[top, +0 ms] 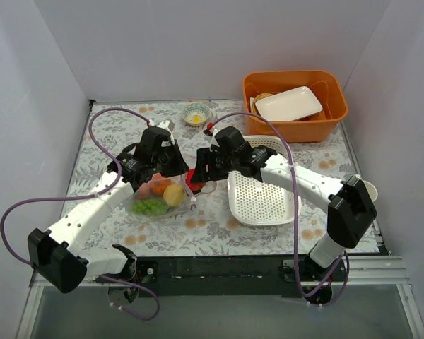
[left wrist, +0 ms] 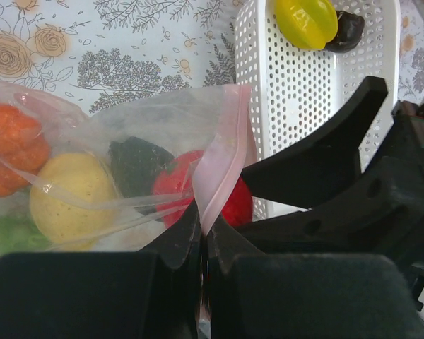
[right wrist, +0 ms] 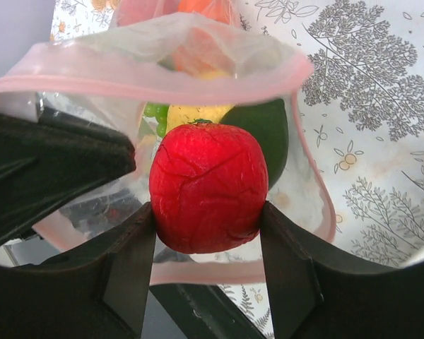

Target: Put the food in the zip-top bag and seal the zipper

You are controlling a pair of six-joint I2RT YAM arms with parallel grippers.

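Note:
The clear zip top bag (left wrist: 155, 113) lies on its side with its pink-edged mouth facing right. Inside are orange food (left wrist: 13, 148), a yellow round piece (left wrist: 72, 194), green grapes (top: 150, 206) and a dark green piece (right wrist: 265, 134). My left gripper is shut on the bag's pink rim (left wrist: 222, 166), holding the mouth apart. A red tomato-like piece (right wrist: 208, 187) sits between the fingertips of my right gripper, which is shut on it at the bag's mouth. From the right wrist, the dark green piece shows just behind the red one.
The white perforated basket (top: 265, 205) stands right of the bag, with a yellow pepper (left wrist: 305, 21) and a dark piece (left wrist: 345, 34) in it. An orange bin (top: 297, 131) and a small patterned bowl (top: 196, 114) are at the back. A white cup (top: 369, 189) stands far right.

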